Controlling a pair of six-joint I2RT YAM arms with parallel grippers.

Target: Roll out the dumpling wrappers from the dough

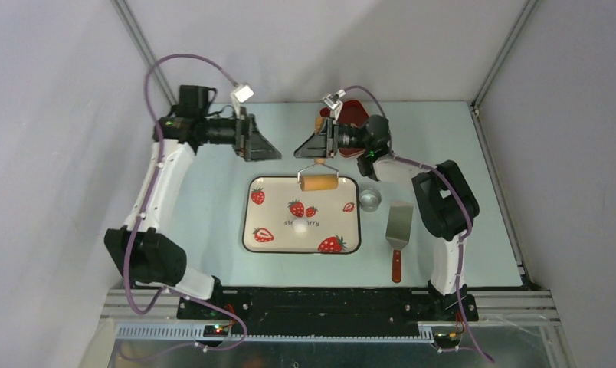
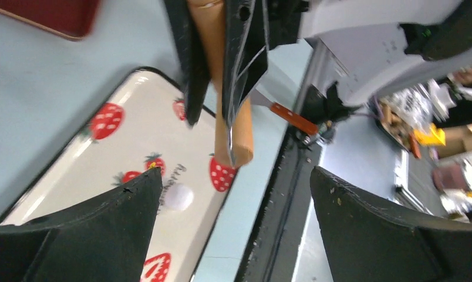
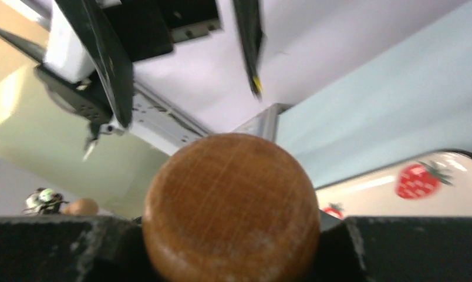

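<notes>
My right gripper (image 1: 316, 146) is shut on the wooden handle of a rolling pin, whose roller (image 1: 319, 182) hangs over the back of the strawberry tray (image 1: 267, 218); the handle's round end (image 3: 231, 200) fills the lower right wrist view. A white dough piece (image 1: 300, 227) lies on the tray, also visible in the left wrist view (image 2: 179, 196). My left gripper (image 1: 260, 149) stands open left of the rolling pin, nothing between its fingers.
A red dish (image 1: 354, 113) is at the back behind the right gripper. A metal cup (image 1: 370, 199) and a wide scraper (image 1: 398, 230) lie right of the tray. The table is clear at the left.
</notes>
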